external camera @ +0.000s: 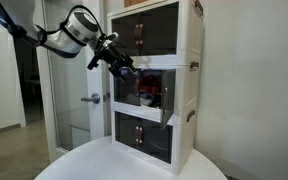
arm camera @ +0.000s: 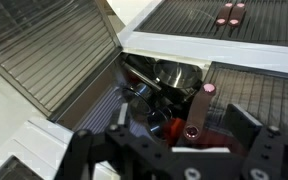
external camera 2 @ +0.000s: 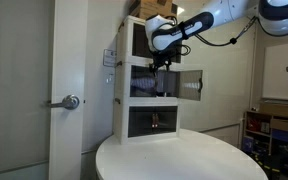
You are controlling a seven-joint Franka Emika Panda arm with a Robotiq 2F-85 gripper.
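Note:
A white three-tier cabinet (external camera: 187,75) with dark ribbed doors stands on a round white table. One door of its middle tier, the open door (external camera: 166,103), swings outward; the other, the closed door (arm camera: 259,92), has a brownish handle (arm camera: 199,112). Through the opening, the wrist view shows a shiny metal bowl (arm camera: 178,73), dark cookware and something red. My gripper is in front of this tier, its dark fingers (arm camera: 246,125) spread apart on either side of the handle. I see nothing held; contact with the handle cannot be told.
The white table (external camera 2: 179,158) is bare around the cabinet. In exterior view 2, the open door (external camera 2: 190,84) juts out near the arm. A glass-paned door (external camera: 69,85) is to the left, and shelves (external camera 2: 269,130) stand at the far right.

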